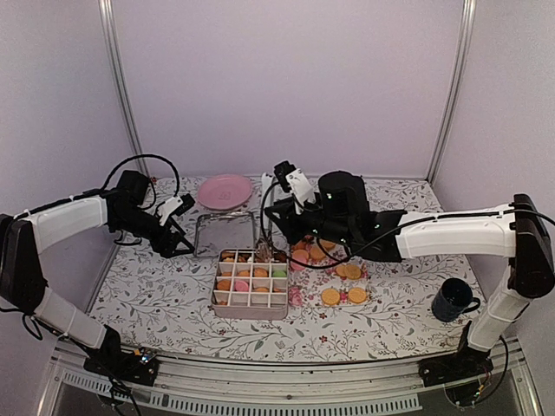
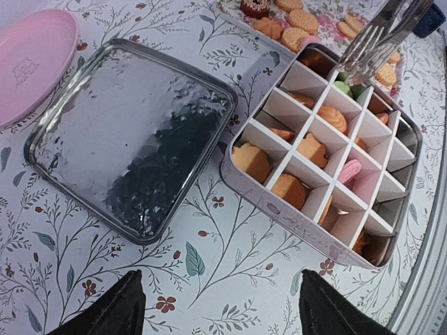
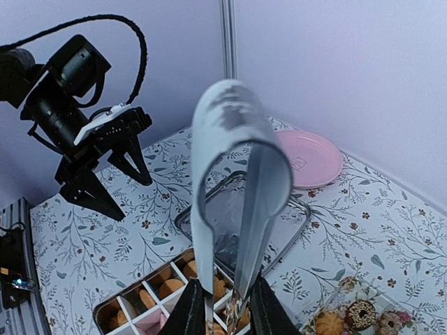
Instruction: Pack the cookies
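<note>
The divided box [image 1: 251,309] stands on the table, with several compartments holding cookies [image 2: 251,160]. Metal tongs [image 3: 244,125] are gripped by my right gripper, its dark fingers pressing their two arms from either side. In the left wrist view the tong tips hang at the box's far corner, near a green cookie [image 2: 342,88]; no cookie shows clearly between them. Away to the left of the box, my left gripper is part open and empty. A shiny metal lid [image 1: 227,236] lies flat behind the box.
A tray of loose cookies [image 2: 300,21] lies right of the box, partly hidden from above by the right arm. The pink plate [image 1: 225,191] is at the back, a dark mug [image 1: 453,299] at the right. Table in front of the box is clear.
</note>
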